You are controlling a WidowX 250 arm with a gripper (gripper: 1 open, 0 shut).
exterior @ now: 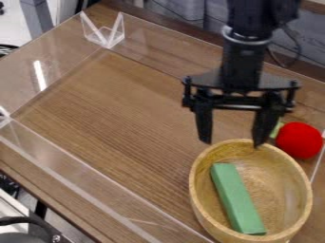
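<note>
My black gripper (pixel 233 120) hangs open just above the back rim of a yellow bowl (pixel 291 187), its two fingers spread with nothing visible between them. A long green block (pixel 235 197) lies inside the bowl. A red round object (pixel 301 141), like a tomato or pepper, sits behind the bowl on the right, its green top partly hidden by the gripper.
The wooden table (pixel 110 124) is clear across the middle and left. A small clear holder (pixel 103 30) stands at the back left. Raised edges border the table at the back and left, with dark cables outside at the lower left.
</note>
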